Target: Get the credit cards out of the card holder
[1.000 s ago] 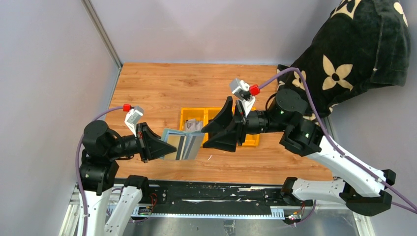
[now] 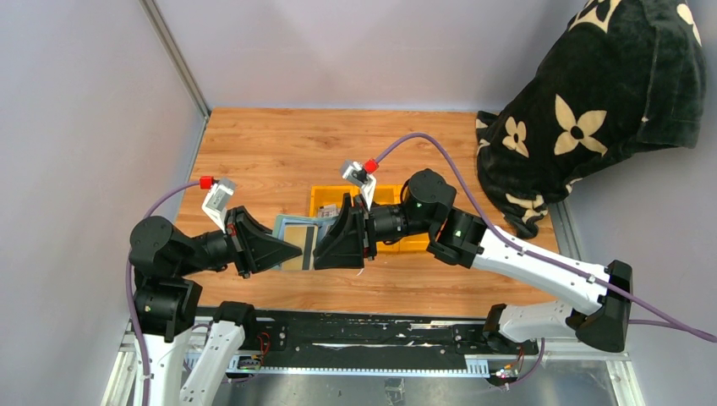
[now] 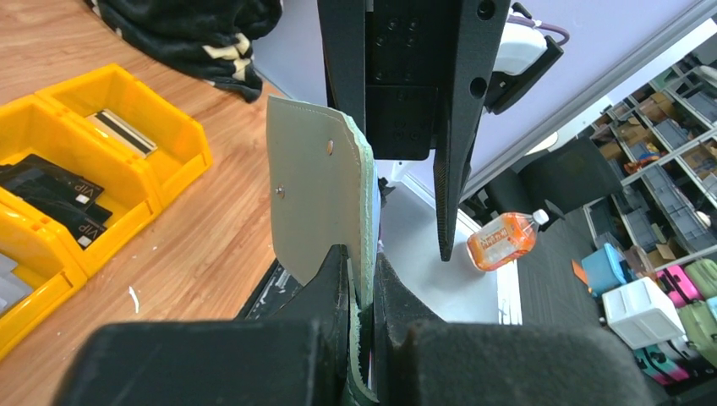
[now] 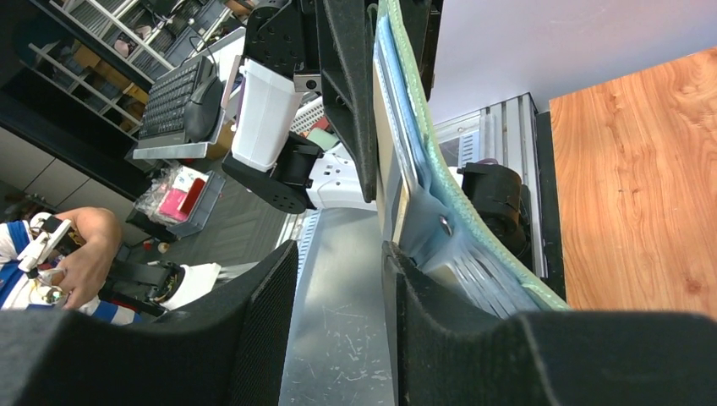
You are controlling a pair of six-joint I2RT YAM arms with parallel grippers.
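Note:
The pale green card holder stands on edge between the grippers, with cards in blue translucent sleeves [image 4: 406,152] along its inside in the right wrist view. My left gripper [image 2: 279,252] is shut on one edge of it, its fingers meeting round the cover in the left wrist view. My right gripper is part open at the holder's other edge, one finger [image 4: 410,321] beside the sleeves, the other apart from them. In the top view that gripper [image 2: 338,245] partly hides the holder.
Yellow bins [image 3: 135,216] with dark and light cards lie behind the holder on the wooden table [image 2: 287,144]. A patterned black cloth [image 2: 583,101] covers the back right. The table's left and back are otherwise clear.
My right gripper has moved left and down in the top view, up to the holder. The left gripper and holder have shifted slightly left.

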